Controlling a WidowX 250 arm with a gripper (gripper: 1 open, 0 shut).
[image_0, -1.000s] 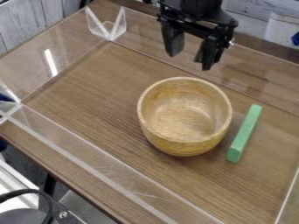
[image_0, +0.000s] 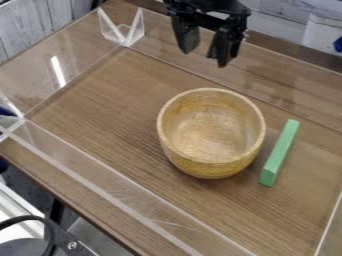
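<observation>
The black gripper (image_0: 207, 40) hangs at the top centre of the camera view, open, with nothing visible between its fingers. Below it on the wooden surface stands a wide tan bowl (image_0: 210, 163), empty. A long green block (image_0: 279, 152) lies to the right of the bowl, angled toward the front.
A clear angular object (image_0: 122, 28) is at the back left. Dark cables and a white part (image_0: 27, 237) sit at the lower left corner. The surface (image_0: 94, 120) left of the bowl is clear.
The gripper has moved up the view, away from the bowl, and slightly left. The bowl and green block have not moved.
</observation>
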